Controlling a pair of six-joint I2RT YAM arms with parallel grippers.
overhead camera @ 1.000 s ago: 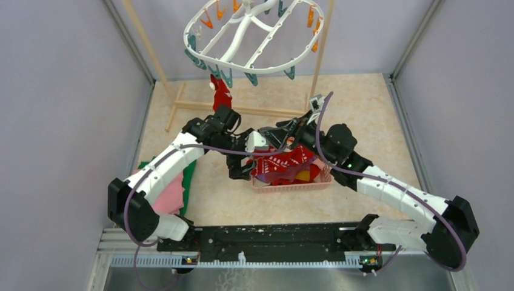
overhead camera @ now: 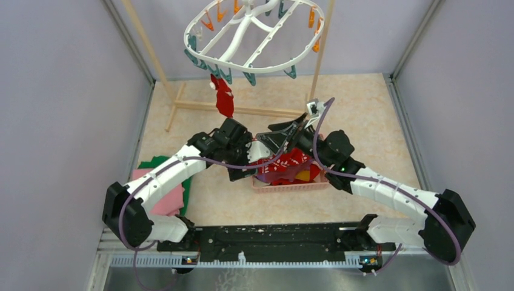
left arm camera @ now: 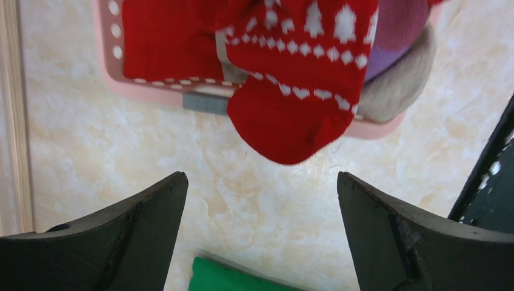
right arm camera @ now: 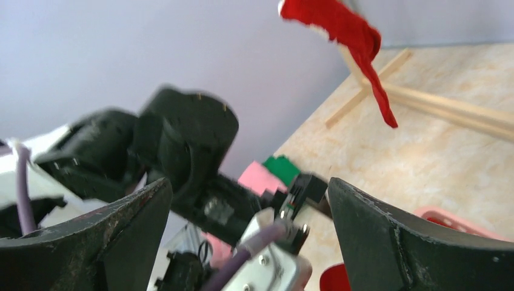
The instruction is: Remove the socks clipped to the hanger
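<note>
A red sock [overhead camera: 223,97] hangs from the teal clips of the white hanger [overhead camera: 254,68]; it also shows high in the right wrist view [right arm camera: 339,30]. In the left wrist view red patterned socks [left arm camera: 291,91] fill the pink basket [left arm camera: 124,88], beneath my left gripper, which is open with nothing between its fingers. My right gripper is open too, raised over the basket beside the left arm, facing toward that arm and the hanging sock.
Pink cloth [overhead camera: 166,200] and green cloth [overhead camera: 151,162] lie at the left. A wooden stand [overhead camera: 194,105] crosses the back of the floor. Floor is clear right of the basket; both arms crowd the middle.
Over the last second the left arm has moved slightly down toward the front. The right arm shifted left. The hanging sock stays on the hanger.
</note>
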